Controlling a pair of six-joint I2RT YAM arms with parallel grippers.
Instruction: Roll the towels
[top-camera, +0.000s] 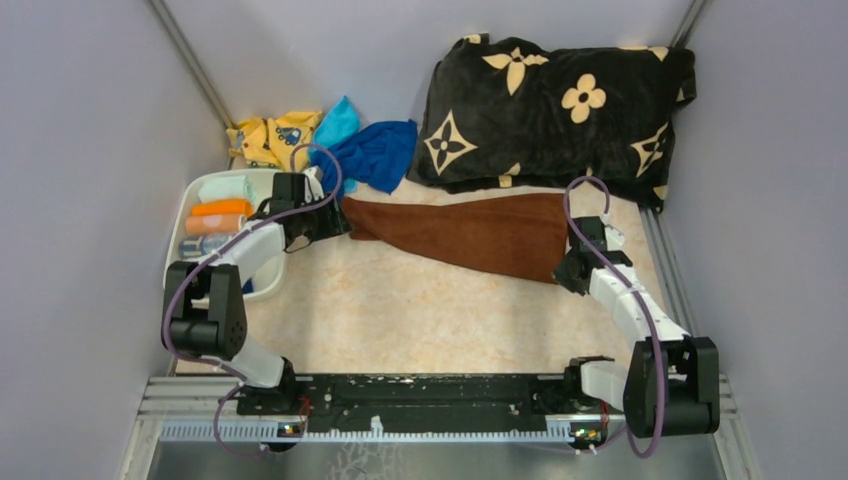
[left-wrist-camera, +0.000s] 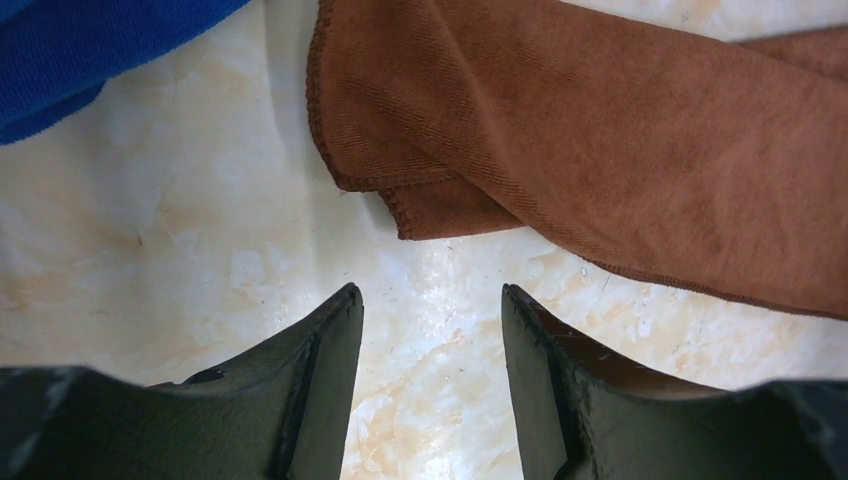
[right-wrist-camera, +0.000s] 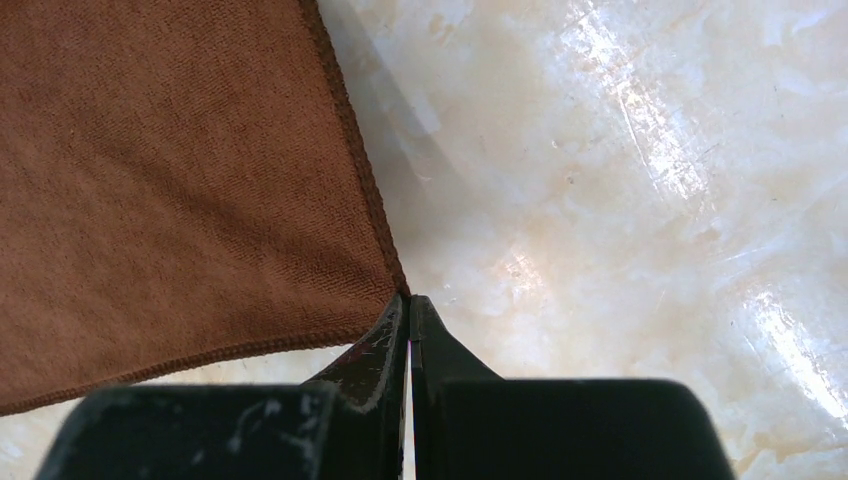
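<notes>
A brown towel (top-camera: 480, 232) stretches across the middle of the table, wide at its right end and bunched narrow at its left. In the left wrist view, that left end of the towel (left-wrist-camera: 400, 120) has an overlapping fold with a small corner sticking out below. My left gripper is open just short of this corner, bare table between its fingers. On the other side, my right gripper is shut with the lower right corner of the towel (right-wrist-camera: 250, 220) at its fingertips; the edges run taut to that point.
At the left, a white bin (top-camera: 270, 288) contains several rolled towels. Crumpled blue (top-camera: 378, 155) and yellow (top-camera: 283, 138) cloths lie at the back left. A large black patterned cushion (top-camera: 560, 120) fills the back right. The front of the table is clear.
</notes>
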